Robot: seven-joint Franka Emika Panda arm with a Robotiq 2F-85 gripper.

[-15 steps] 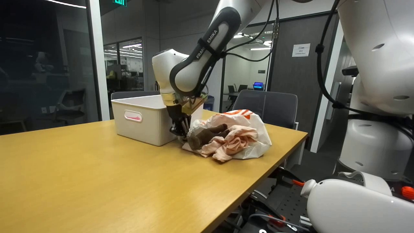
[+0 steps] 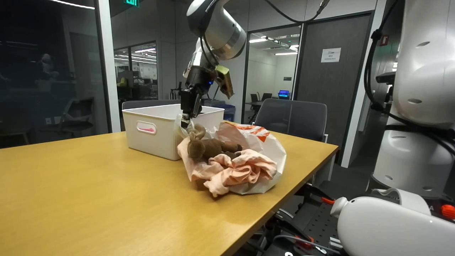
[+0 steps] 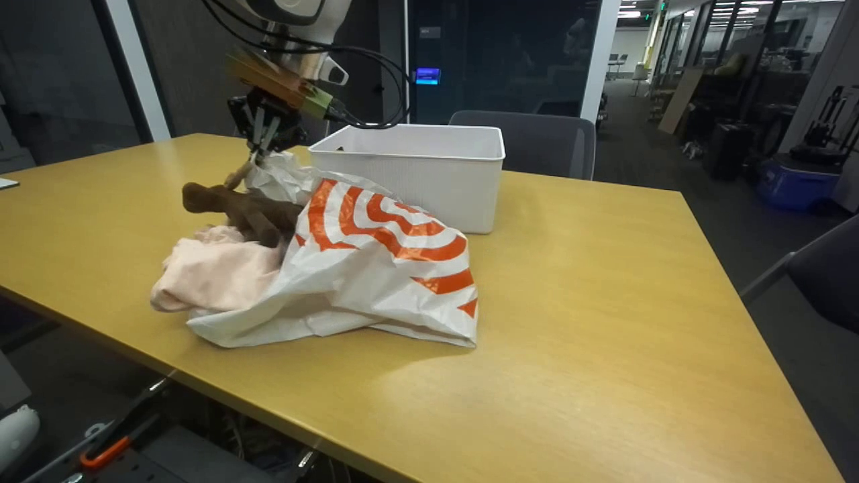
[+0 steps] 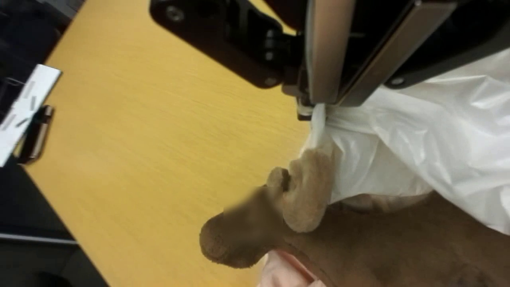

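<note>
A white plastic bag [image 3: 370, 270] with orange-red print lies on the table, its mouth toward the arm. My gripper is shut on a pinched strip of the bag's edge and holds it raised above the table. From the bag's mouth a brown plush toy [image 4: 239, 234] sticks out. Its ear [image 4: 310, 191] lies just below my fingertips, touching the pulled plastic. A pink cloth [image 2: 241, 168] spills out beneath the toy onto the table. The toy's rear part is hidden inside the bag in the second exterior view.
A white bin [image 3: 427, 181] stands right behind the bag, with something pink showing through its handle hole in the first exterior view. Bare table [image 2: 94, 187] lies to the bag's left there. Chairs [image 2: 294, 117] stand beyond the table's edge.
My gripper has risen from low beside the bin, drawing the bag's edge up. Bag, toy and cloth have shifted left and nearer the first exterior camera, and more of the toy shows.
</note>
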